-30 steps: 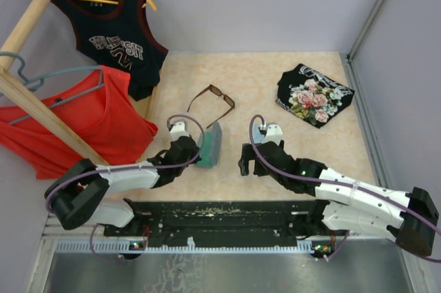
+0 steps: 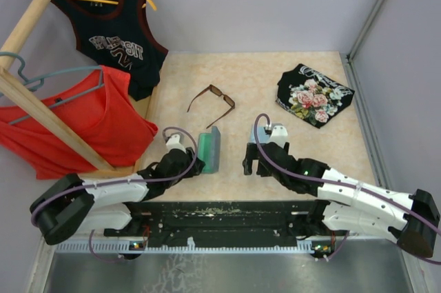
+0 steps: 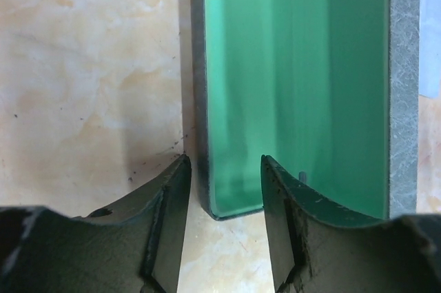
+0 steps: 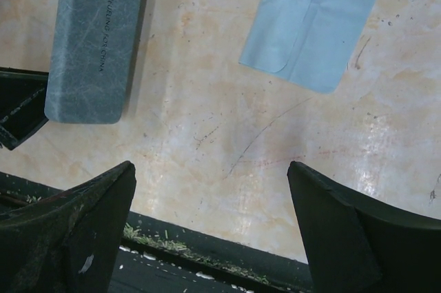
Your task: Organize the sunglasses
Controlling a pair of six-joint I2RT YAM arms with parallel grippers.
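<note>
Brown sunglasses [image 2: 222, 96] lie unfolded on the table, beyond both grippers. Nearer the front is the glasses case [image 2: 215, 148], open, its green inside [image 3: 331, 86] empty where the left wrist view shows it. Its grey outer shell [image 4: 96, 38] appears in the right wrist view. My left gripper is part open at the case's near corner, one fingertip on each side of the case's left wall; whether they touch it I cannot tell. To the right, over bare table, my right gripper stands wide open, holding nothing. A light blue cloth [image 4: 310, 24] lies just beyond it.
A black floral cloth [image 2: 315, 96] lies at the back right. On the left, a wooden rack [image 2: 52, 117] carries a red top [image 2: 69, 124] and a dark tank top [image 2: 114, 34]. The table's middle is free around the sunglasses.
The case has straightened from a slight tilt and sits a little nearer the front. My left gripper has shifted toward the front along it. The right arm has barely moved.
</note>
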